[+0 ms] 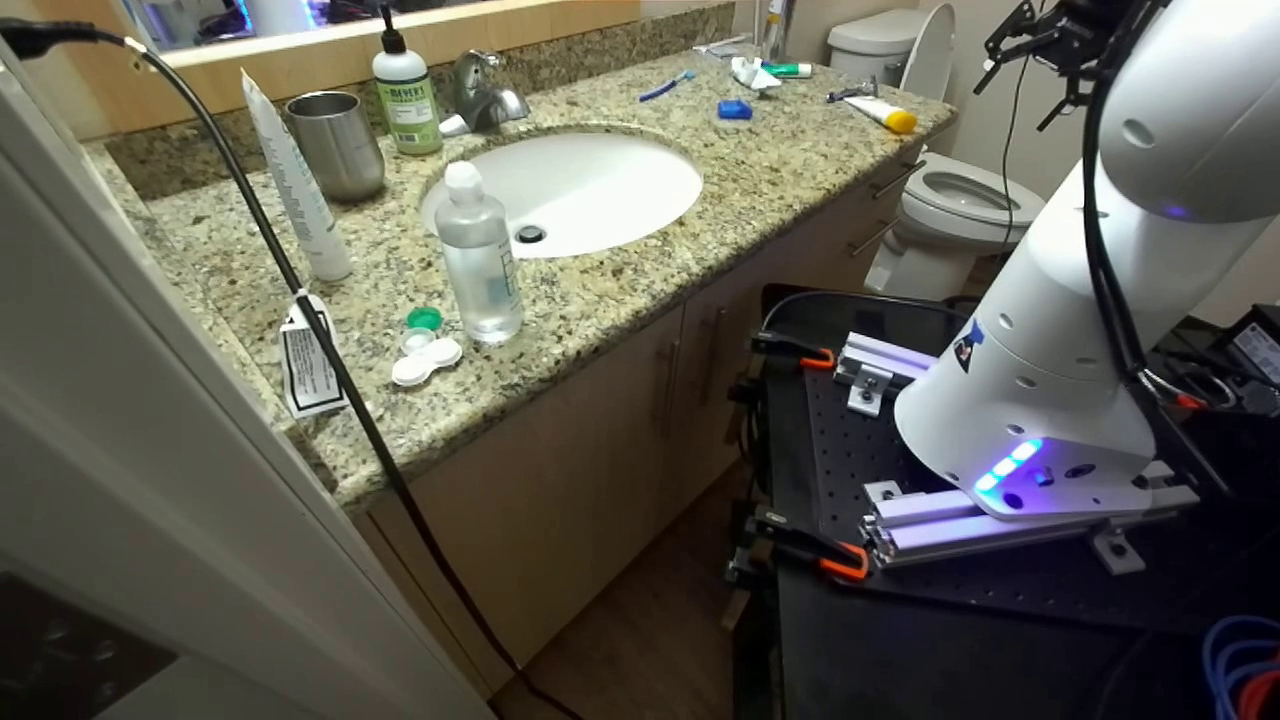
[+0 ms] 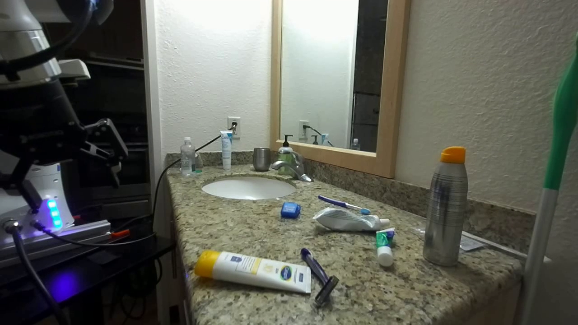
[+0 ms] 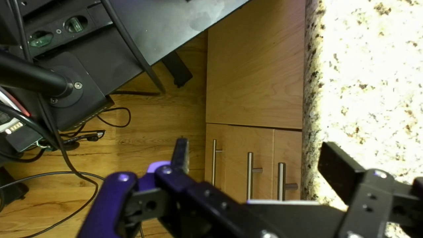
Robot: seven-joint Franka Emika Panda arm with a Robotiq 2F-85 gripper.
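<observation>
My gripper is open, its two fingers wide apart with nothing between them. In the wrist view it hangs over the cabinet front, with one finger (image 3: pixel 339 168) over the counter edge. Exterior view 2 shows the gripper (image 2: pixel 76 192) at the left, off the counter. On the counter's near end there lie a yellow-capped sunscreen tube (image 2: pixel 265 271) and a razor (image 2: pixel 319 276). A blue floss box (image 2: pixel 290 210), a toothbrush (image 2: pixel 342 204), a white tube (image 2: pixel 347 219) and a small green tube (image 2: pixel 384 246) lie farther back.
A spray can (image 2: pixel 445 211) stands upright at the right. Around the sink (image 1: pixel 588 192) are a clear bottle (image 1: pixel 477 258), soap dispenser (image 1: pixel 407 102), steel cup (image 1: pixel 337 150), upright tube (image 1: pixel 294 186) and contact lens case (image 1: pixel 426 360). A black cable (image 1: pixel 360 408) crosses the counter's far end.
</observation>
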